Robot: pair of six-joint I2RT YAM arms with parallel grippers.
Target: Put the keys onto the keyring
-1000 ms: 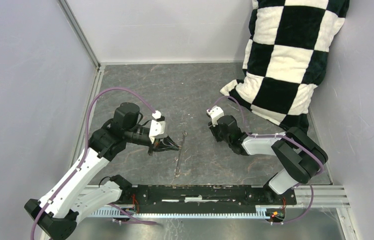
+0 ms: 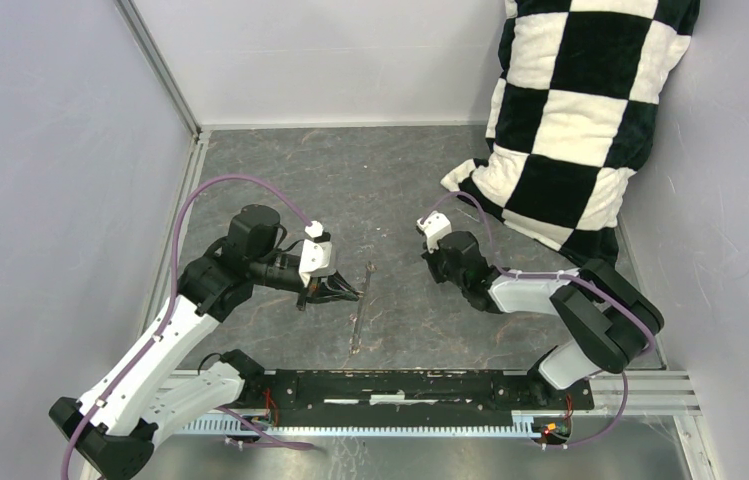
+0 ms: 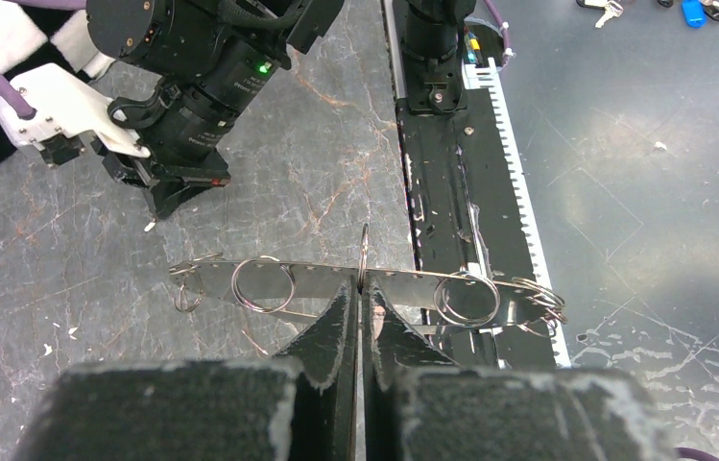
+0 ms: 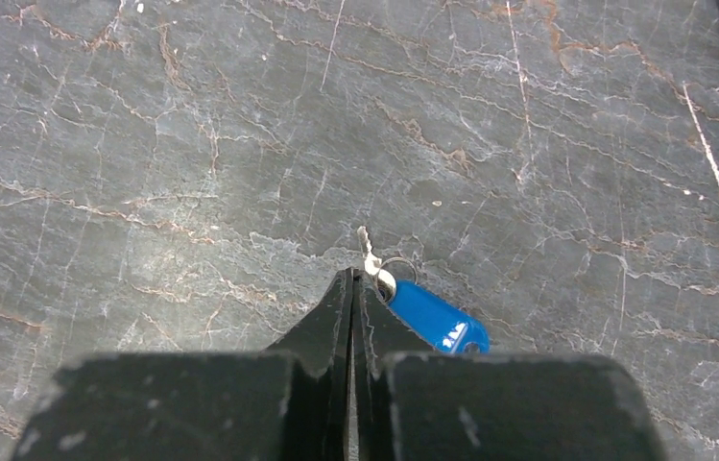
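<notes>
A narrow metal strip [image 3: 322, 280] with several wire rings along it hangs across the tips of my left gripper, which is shut on it near its middle ring [image 3: 364, 252]. From above, the strip [image 2: 361, 310] looks like a thin bar beside the left gripper [image 2: 358, 295]. On the grey floor lies a key [image 4: 368, 252] with a small ring [image 4: 399, 269] and a blue tag [image 4: 437, 319]. My right gripper is shut with its tips right beside the key, partly covering it; nothing shows between the fingers. From above, the right gripper [image 2: 434, 272] hides the key.
A black and white checkered cushion [image 2: 575, 130] leans at the back right. Along the front runs a black rail [image 2: 400, 387]. More keys [image 3: 607, 12] lie beyond it on a grey surface. The back of the floor is clear.
The right gripper has shifted slightly toward the right and its arm bends a little further out. The left arm and the strip have stayed in place.
</notes>
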